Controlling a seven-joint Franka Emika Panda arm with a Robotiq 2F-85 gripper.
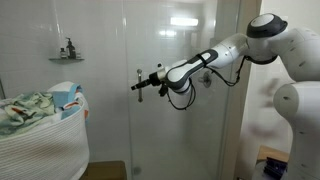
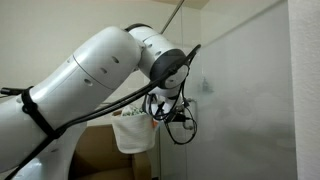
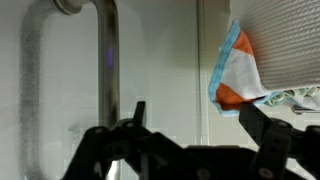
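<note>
My gripper is open in the wrist view, its two dark fingers apart and nothing between them. A vertical metal handle on the glass stands just left of the left finger, outside the gap. In exterior view 1, the gripper is beside the door handle on the glass door; whether they touch cannot be told there. Exterior view 2 shows the gripper end small and partly hidden behind the arm and its cables.
A large white basket holding folded towels stands at the left. A blue-edged cloth shows beside it in the wrist view. On the wall, a small shelf carries bottles. Another fixture sits right of the handle, behind the arm.
</note>
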